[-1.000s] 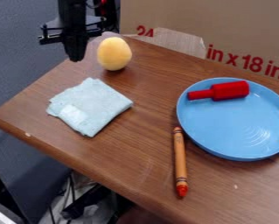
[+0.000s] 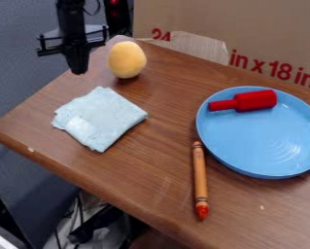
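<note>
My black gripper (image 2: 77, 60) hangs at the top left over the back left of the wooden table, left of a yellow rounded object (image 2: 127, 59); whether it is open or shut is unclear. A folded light blue cloth (image 2: 101, 119) lies on the left of the table. A blue plate (image 2: 258, 146) on the right holds a red cylindrical object (image 2: 244, 101) with a handle. An orange crayon (image 2: 200, 180) lies left of the plate.
A cardboard box (image 2: 228, 34) stands along the back. The table (image 2: 131, 180) has free room in the middle and at the front. Its left edge drops to a dark floor with cables.
My gripper has moved slightly over the last second, staying at the top left. The objects on the table are unchanged.
</note>
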